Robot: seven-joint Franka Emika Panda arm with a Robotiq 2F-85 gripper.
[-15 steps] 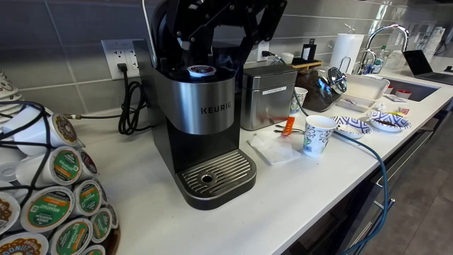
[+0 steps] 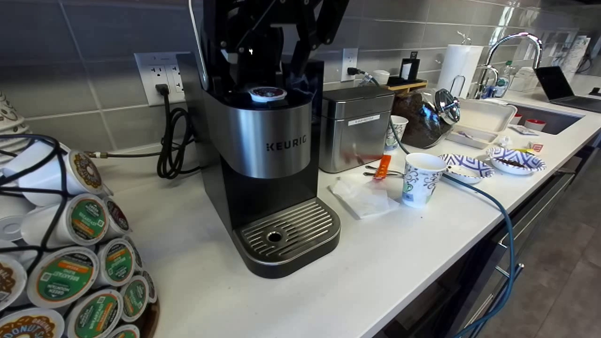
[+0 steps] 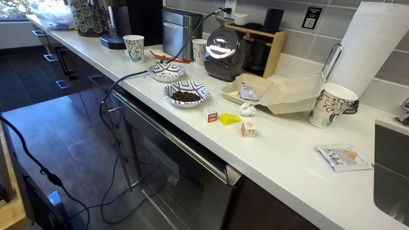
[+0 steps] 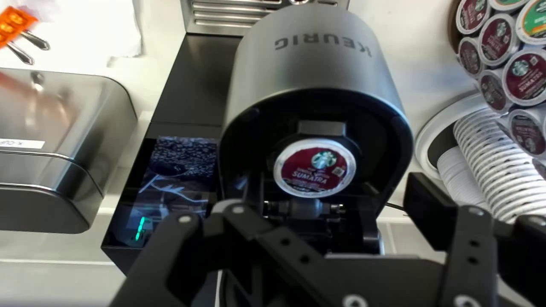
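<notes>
A coffee pod (image 4: 315,169) with a dark red Sumatra lid sits in the open top of the Keurig coffee maker (image 4: 317,61). From the front, the pod (image 2: 267,93) shows its white rim standing above the machine's front housing (image 2: 262,132). The brewer's lid is raised, partly hidden behind the arm. My gripper is over the rear of the machine, its fingers apart and nothing held between them. In exterior view 1 the gripper (image 2: 290,61) hangs just above and behind the pod. Whether a finger touches the raised lid is hard to tell.
A rack of pods (image 2: 73,265) stands left of the machine, and a metal box (image 2: 358,129) is close on its right. A paper cup (image 2: 421,180) and patterned bowls (image 3: 186,94) lie farther along. Counter in front of the drip tray (image 2: 287,231) is clear.
The gripper has moved up and left in exterior view 1, and its fingers look closer together there. The pod and the coffee maker have stayed put.
</notes>
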